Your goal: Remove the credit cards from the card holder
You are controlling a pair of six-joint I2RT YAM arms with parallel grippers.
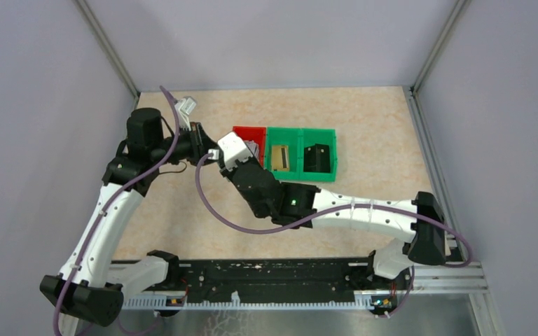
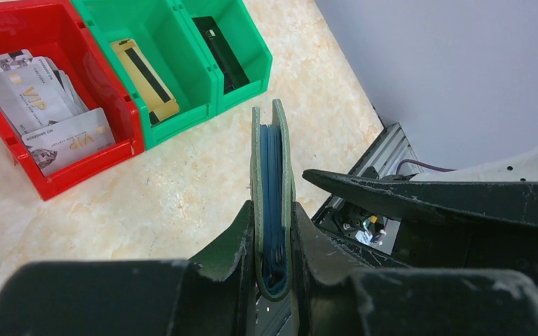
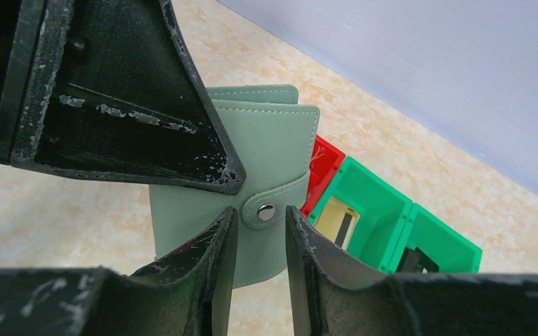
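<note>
A pale green card holder with a snap tab is gripped by my left gripper, seen edge-on in the left wrist view with blue inner sleeves showing. My right gripper is open at the holder's face, its fingertips either side of the snap tab in the right wrist view. Whether they touch it I cannot tell. In the left wrist view its black fingers reach in from the right beside the holder. In the top view both grippers meet left of centre, largely hiding the holder.
A red bin (image 2: pixel 42 178) holds white VIP cards (image 2: pixel 31 91). Two green bins (image 2: pixel 182 77) beside it hold a gold card (image 2: pixel 140 73) and dark cards (image 2: pixel 221 49). Bare table surrounds the bins on several sides.
</note>
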